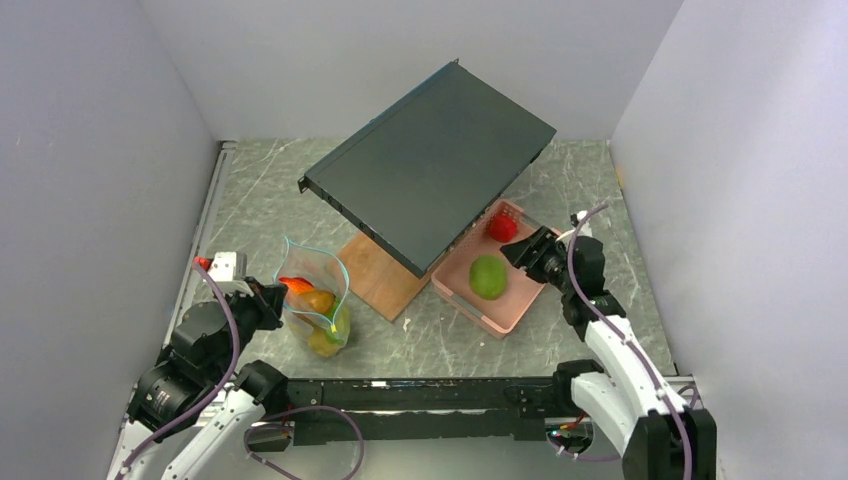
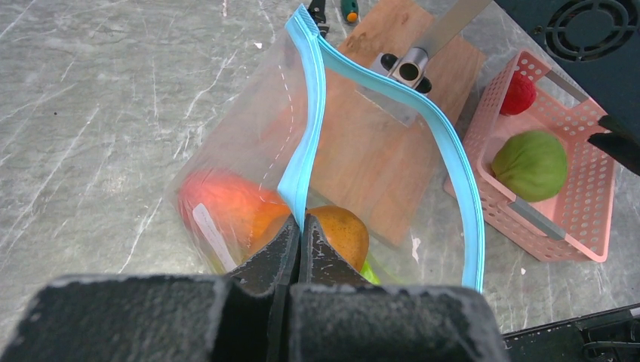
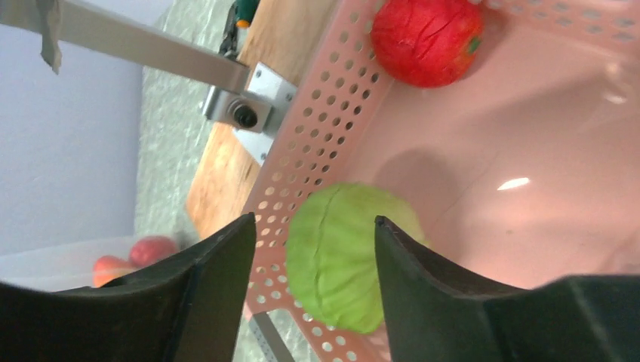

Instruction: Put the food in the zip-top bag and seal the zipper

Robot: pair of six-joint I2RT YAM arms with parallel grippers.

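The clear zip top bag (image 1: 330, 262) with its blue zipper (image 2: 451, 151) stands upright at the left, its mouth spread wide. Inside lie several foods, among them a red-orange one (image 2: 219, 202) and a brownish-orange one (image 2: 343, 235). Pinched in my left gripper is one side of the zipper edge. A green cabbage-like ball (image 3: 336, 253) and a red ball (image 3: 426, 38) rest in the pink basket (image 1: 478, 318). Over the green ball, my right gripper has its fingers apart; it has no hold on the ball.
A tilted dark panel (image 1: 430, 150) overhangs the back of the basket. Below it lies a wooden board (image 1: 375, 275) with a metal bracket (image 3: 241, 109), between bag and basket. The grey counter (image 1: 420, 350) is clear in front of the board.
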